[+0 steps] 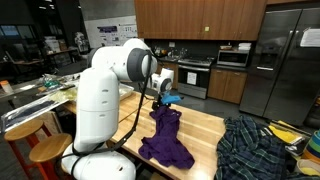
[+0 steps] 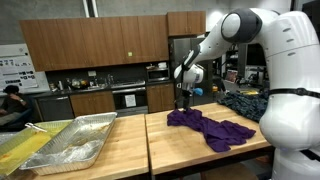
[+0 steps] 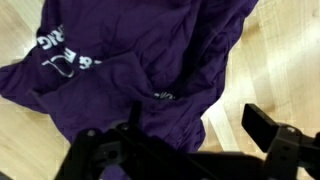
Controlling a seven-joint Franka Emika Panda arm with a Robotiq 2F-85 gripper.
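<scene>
A dark purple cloth with pale printed lettering lies crumpled and spread along the wooden table. Its far end is bunched up, and my gripper hangs low over that end. Seen from the other side, the cloth stretches from under the gripper toward the arm's base. In the wrist view the purple cloth fills the middle, beneath and ahead of my gripper. The two black fingers stand wide apart, with no cloth seen gripped between them.
A dark cloth heap lies at the table's right side. Foil trays stand at the left in exterior view 2. Bare tabletop shows right of the purple cloth. Stools stand beside the table.
</scene>
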